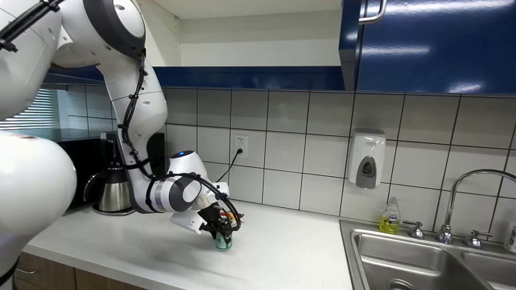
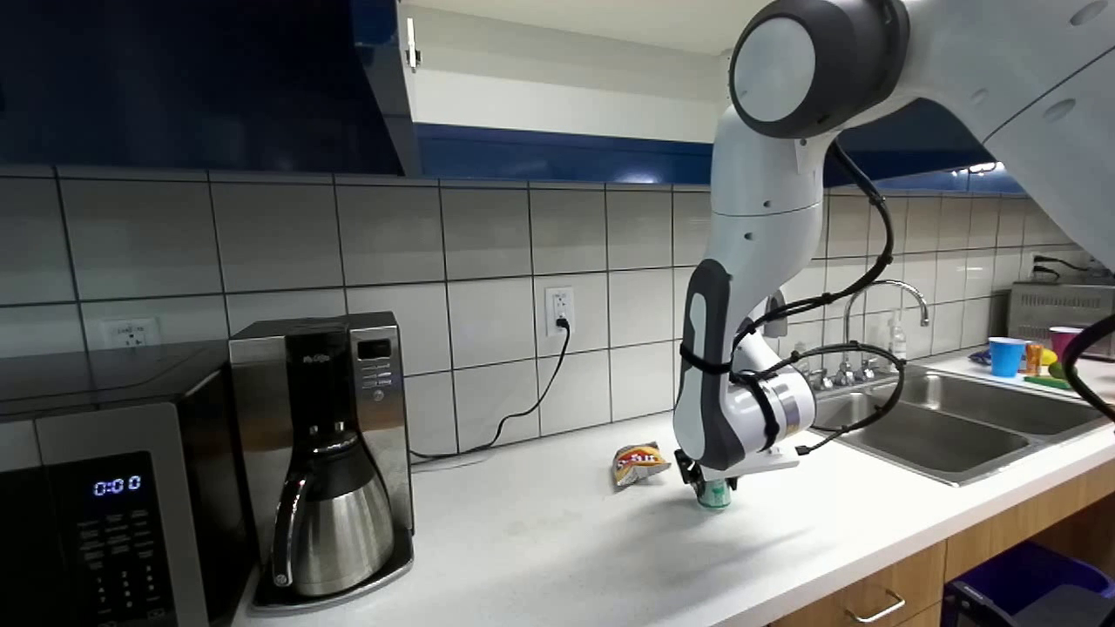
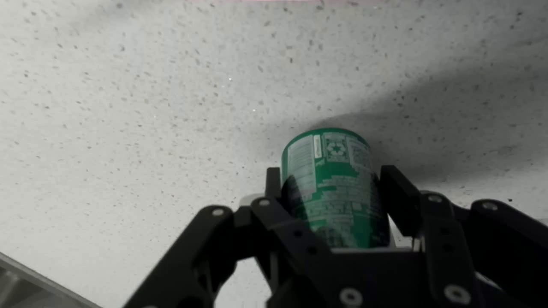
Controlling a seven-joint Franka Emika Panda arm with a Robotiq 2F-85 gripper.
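Note:
A small green canister (image 3: 334,185) with white printed label is between the black fingers of my gripper, which is shut on its sides. Its lower end points away from the wrist camera. In exterior view 1 the green canister (image 1: 223,241) shows below the gripper (image 1: 222,233), low over the white counter. From the other side, only its lower part (image 2: 715,495) shows under the gripper (image 2: 711,479). Whether its base touches the counter, I cannot tell.
An orange snack bag (image 2: 638,464) lies on the counter behind the gripper. A coffee maker (image 2: 324,460) and microwave (image 2: 115,502) stand at one end. On the other side is the sink (image 1: 406,256), with a soap bottle (image 1: 390,217) behind it. Counter between is clear apart from the snack bag and the held canister.

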